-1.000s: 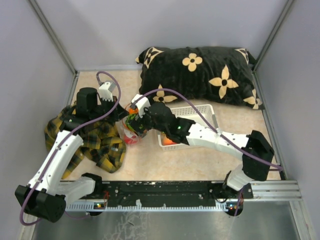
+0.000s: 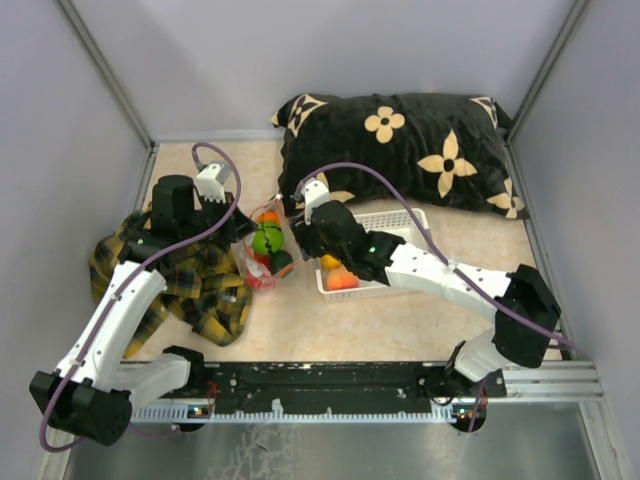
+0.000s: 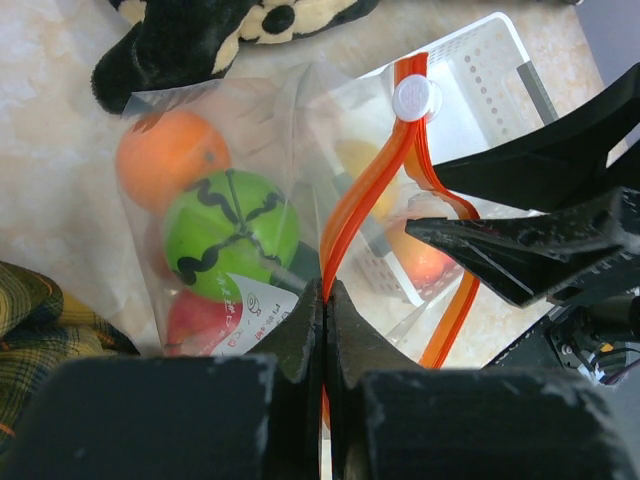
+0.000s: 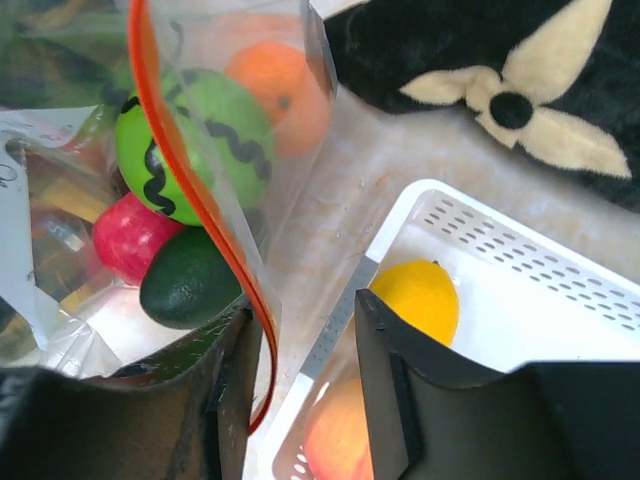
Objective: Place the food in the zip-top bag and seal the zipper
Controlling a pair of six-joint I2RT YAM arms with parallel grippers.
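The clear zip top bag point(image 2: 262, 283) stands with its mouth spread, its orange zipper rim point(image 3: 352, 212) looping wide. Inside it are a green striped toy melon point(image 3: 231, 234), an orange point(image 3: 172, 160), a red fruit point(image 4: 132, 238) and a dark green avocado point(image 4: 190, 280). My left gripper is shut on one side of the rim. At the opposite side, my right gripper is part open, fingers apart. The rim runs along the inner side of its left finger point(image 4: 235, 395), and the fingers are not closed on it.
Right of the bag, a white basket point(image 2: 425, 217) holds a yellow lemon point(image 4: 415, 300) and a peach point(image 4: 342, 430). A dark flowered pillow point(image 2: 400, 140) lies behind; plaid cloth point(image 2: 215, 305) lies on the left. The table front point(image 2: 300, 335) is clear.
My right gripper was over the bag, and now stands at the bag's right rim. The left arm stays in place.
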